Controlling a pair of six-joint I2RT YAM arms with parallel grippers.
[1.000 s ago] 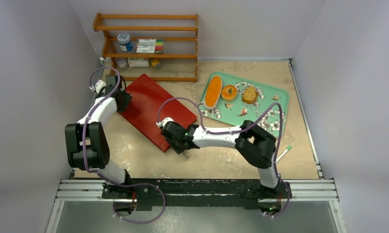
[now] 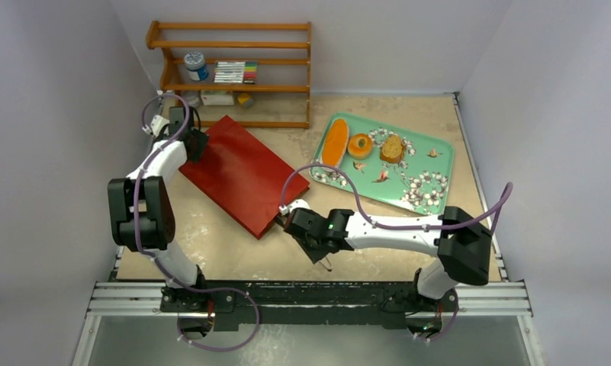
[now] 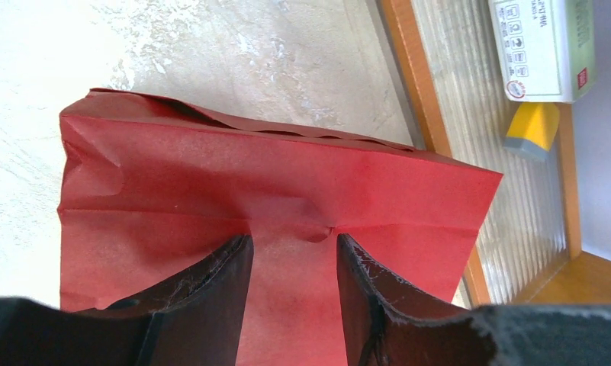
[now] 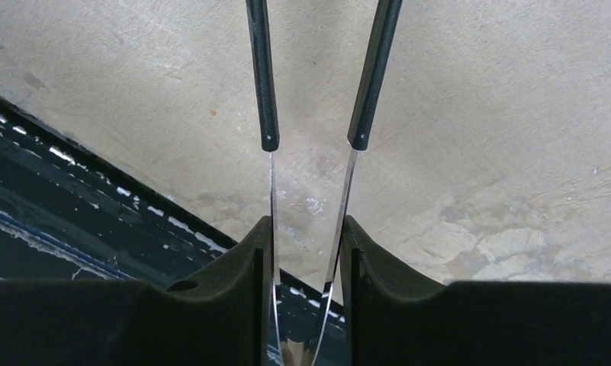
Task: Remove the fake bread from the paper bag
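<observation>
The red paper bag (image 2: 245,171) lies flat and slanted on the left half of the table; whether anything is inside does not show. Over the bag's upper-left end is my left gripper, its fingers apart and red paper visible between them. My right gripper is shut on a pair of metal tongs with black tips (image 4: 264,84), the tips spread and nothing between them. It is above bare table, just beyond the bag's lower corner. On the green tray (image 2: 420,141) rest a long orange bread (image 2: 335,142), a ring-shaped bread (image 2: 360,146) and a bread slice (image 2: 392,149).
A wooden rack (image 2: 245,88) stands behind the bag, holding a blue-lidded jar (image 2: 196,66), colored markers (image 2: 236,72) and a white box (image 2: 217,97). Clear table lies between the right gripper and the front rail (image 2: 317,293).
The right arm has moved right and toward the front with the tongs, away from the bag's lower end, and now covers the green marker. The left gripper has shifted slightly toward the rack.
</observation>
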